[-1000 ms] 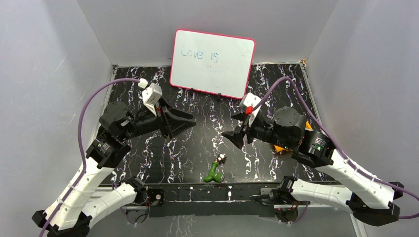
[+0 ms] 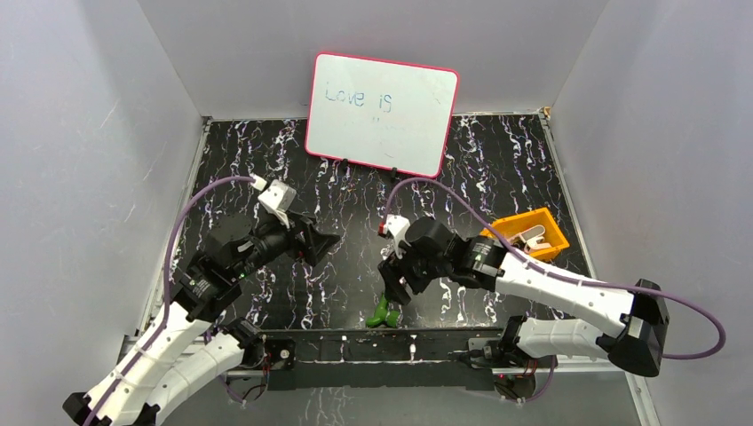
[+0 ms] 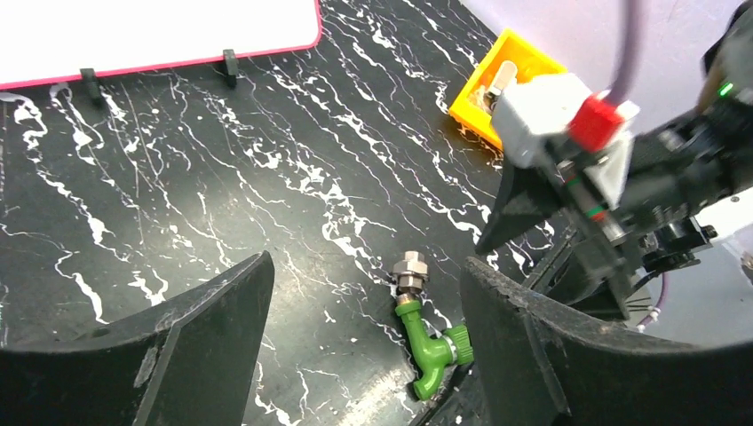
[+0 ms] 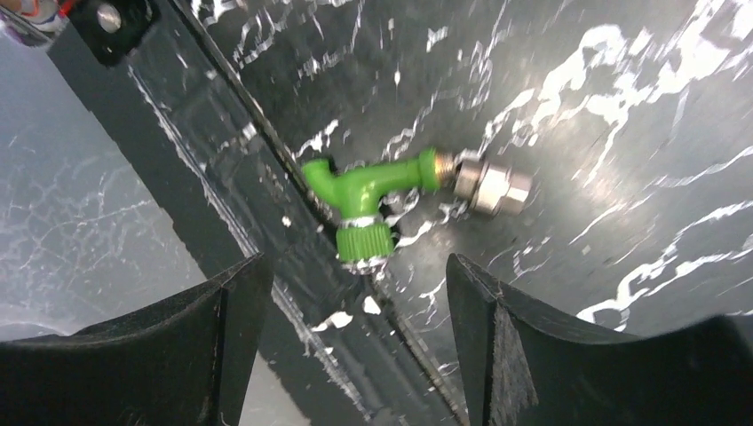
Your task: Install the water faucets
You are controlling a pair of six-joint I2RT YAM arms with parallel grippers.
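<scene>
A green faucet (image 4: 377, 188) with a round green knob lies on the dark marbled table near its front edge. At its end sits a metal nut fitting (image 4: 491, 185); whether it is screwed on tight cannot be told. In the top view the right arm covers that end, leaving the green body (image 2: 383, 314) showing. My right gripper hovers above the faucet, fingers apart and empty. To the left, above bare table, my left gripper (image 2: 327, 251) is open; its own view shows nothing between the fingers, with the faucet (image 3: 427, 348) lying beyond them.
On the right stands a yellow bin (image 2: 538, 227) with pale parts inside, partly behind the right arm. A whiteboard (image 2: 382, 114) stands at the back. The table (image 3: 178, 195) between it and the faucet is clear.
My right gripper has moved forward to the front edge and left, over the faucet, uncovering the yellow bin. The left gripper has come slightly toward the front edge. The faucet has not moved.
</scene>
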